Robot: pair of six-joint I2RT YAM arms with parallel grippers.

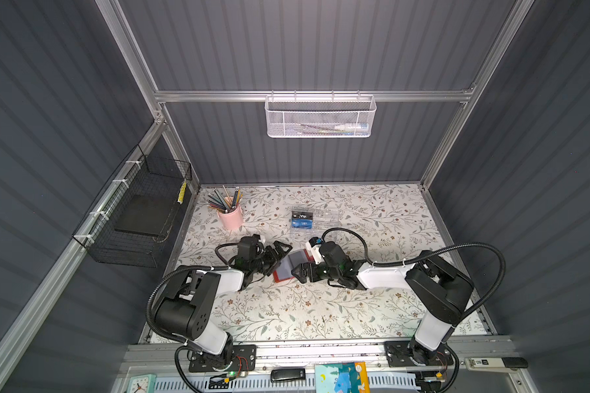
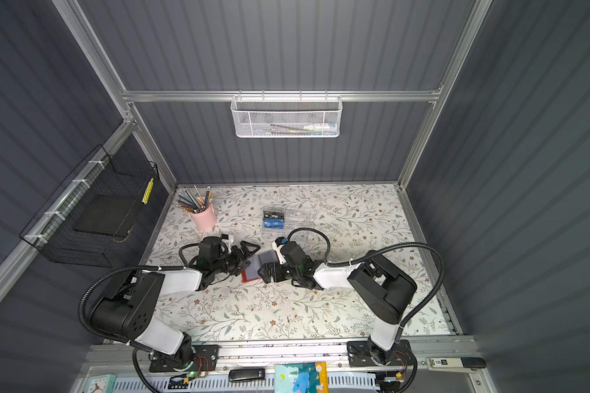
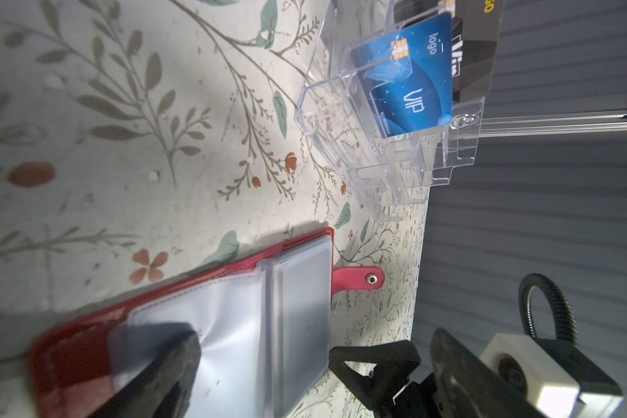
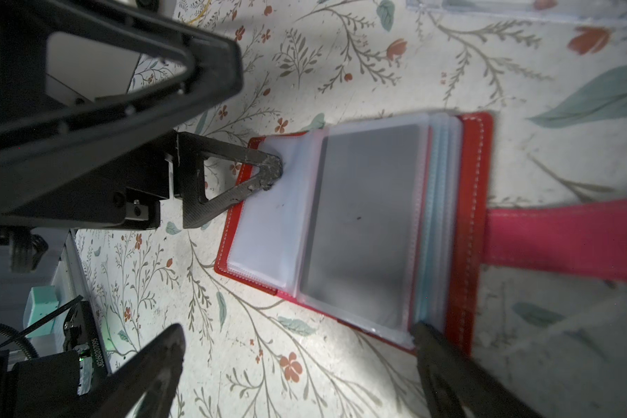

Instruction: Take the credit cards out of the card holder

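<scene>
The red card holder (image 4: pixel 477 209) lies spread open on the table, with clear sleeves (image 4: pixel 369 223) facing up and a strap with a snap reaching off one side. One sleeve looks grey; whether a card sits inside I cannot tell. In a clear stand (image 3: pixel 369 160) behind it are a blue VIP card (image 3: pixel 407 76) and a black card (image 3: pixel 473 62). My left gripper is open at the holder's left part, one fingertip (image 4: pixel 264 170) over the left sleeve, seemingly touching it. My right gripper is open at the holder's right front side, nothing visible between its fingers.
A pink cup of pencils (image 1: pixel 230 217) stands at the back left. A black wire basket (image 1: pixel 141 216) hangs on the left wall, a white mesh basket (image 1: pixel 320 121) on the back wall. The right side of the table is clear behind the right arm.
</scene>
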